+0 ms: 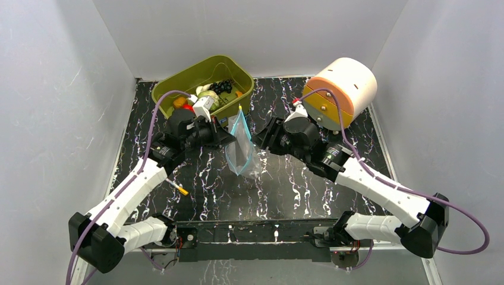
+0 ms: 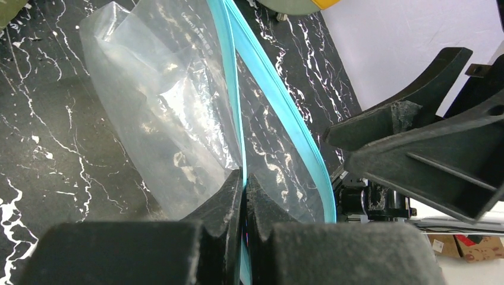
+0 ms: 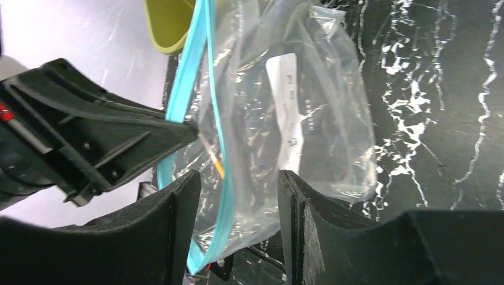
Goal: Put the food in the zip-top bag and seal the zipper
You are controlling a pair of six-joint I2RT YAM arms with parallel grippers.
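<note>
A clear zip bag (image 1: 241, 154) with a light-blue zipper hangs between my grippers. My left gripper is shut on the blue zipper strip (image 2: 279, 101) at the bag's mouth. My right gripper is part open beside the bag, its fingers either side of part of the film and close to the strip in the right wrist view; whether they touch it I cannot tell. The food, including dark grapes (image 1: 221, 86), lies in the green bin (image 1: 172, 83) at the back left.
A cream-and-yellow rounded container (image 1: 345, 89) stands at the back right. An orange-handled marker (image 1: 181, 190) lies on the front left of the marble table. The front middle is clear.
</note>
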